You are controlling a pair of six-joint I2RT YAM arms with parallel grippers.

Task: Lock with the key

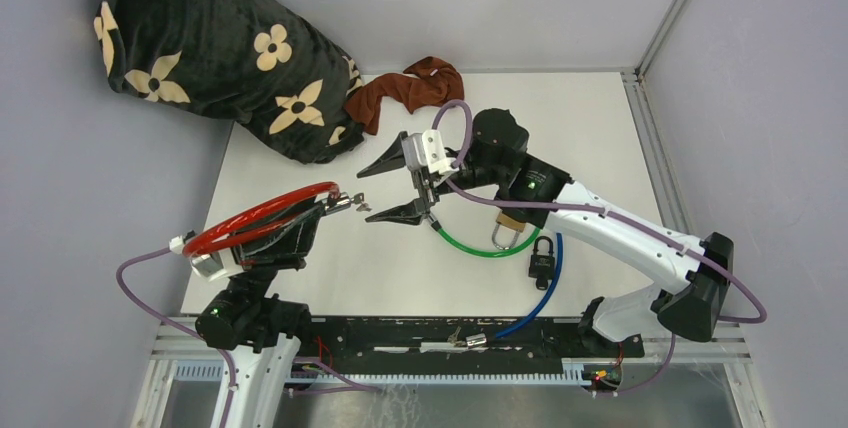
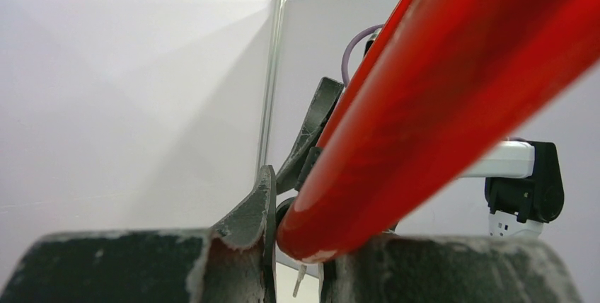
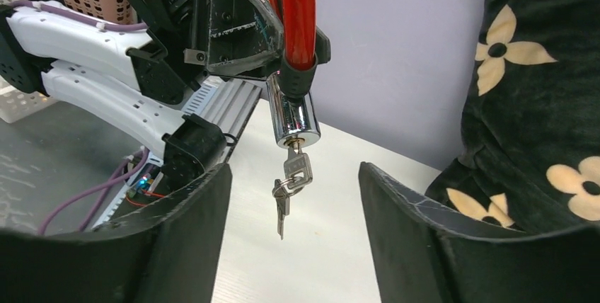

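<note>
A red cable lock (image 1: 262, 216) is held at its metal end by my left gripper (image 1: 318, 210), which is shut on it. In the right wrist view its chrome lock cylinder (image 3: 293, 115) points down toward the camera. One key (image 3: 297, 166) sits in the cylinder's keyhole, and a second key (image 3: 281, 209) dangles from the same ring. My right gripper faces the keys from a short distance, its fingers apart, with nothing between the fingers. In the left wrist view the red lock hides part of the scene.
Behind lie a dark flowered cushion (image 1: 240, 58) and a brown cloth (image 1: 410, 93). A green cable lock (image 1: 490, 250), a brass padlock (image 1: 508, 230), a black padlock (image 1: 542, 265) and a blue cable lock (image 1: 550, 288) lie on the right. The table's front middle is bare.
</note>
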